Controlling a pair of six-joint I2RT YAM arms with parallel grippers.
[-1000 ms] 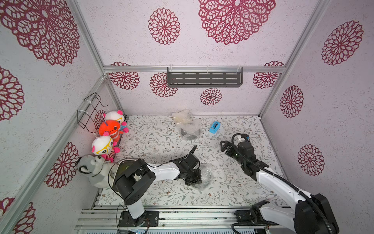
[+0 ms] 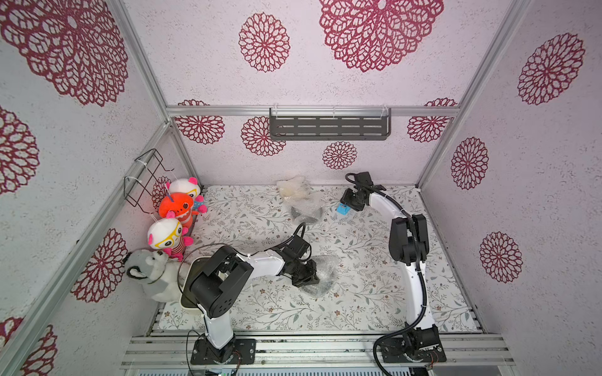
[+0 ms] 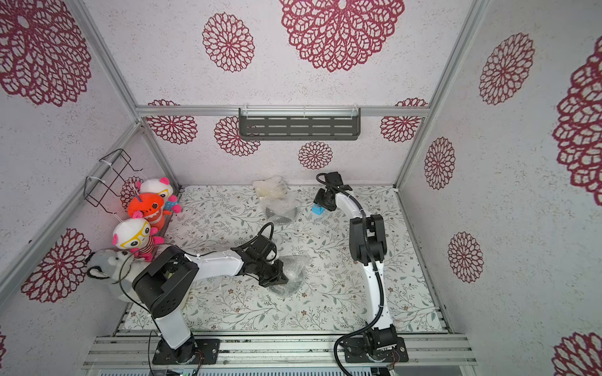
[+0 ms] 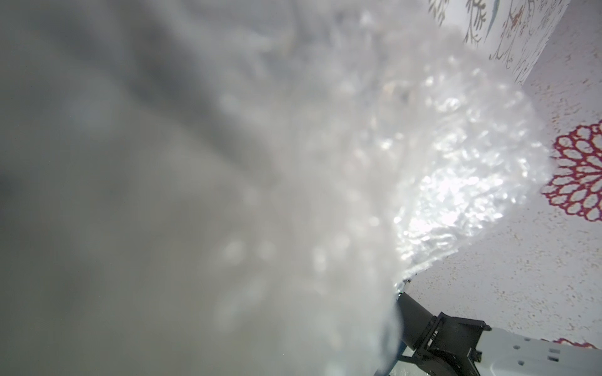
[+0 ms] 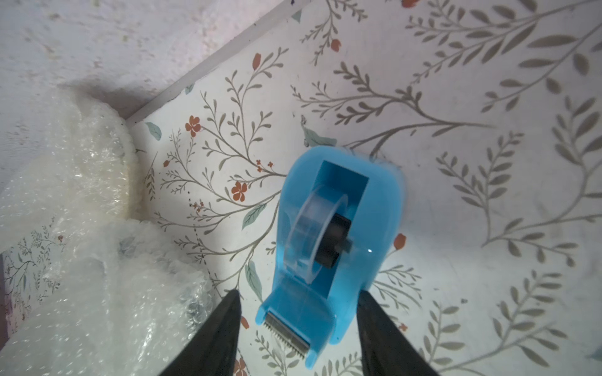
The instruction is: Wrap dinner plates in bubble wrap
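A bubble-wrapped bundle (image 2: 325,269) lies at the front middle of the table; whatever is inside cannot be made out. Over its left side sits my left gripper (image 2: 311,280), shut; film (image 4: 464,181) fills the left wrist view and hides its fingers, so any film between them does not show. Farther back on the right, my right gripper hovers over a blue tape dispenser (image 5: 367,269) with a clear roll in it. Its black fingers (image 5: 216,338) are apart, one on each side of the dispenser's cutter end.
More crumpled bubble wrap (image 2: 302,199) is heaped at the back wall, left of the dispenser. Plush toys (image 2: 169,232) and a bin (image 2: 191,285) line the left side. The table's right front is clear.
My right arm has swung back and left from the right side, its gripper now over the tape dispenser. My left gripper and the bundle have shifted slightly left.
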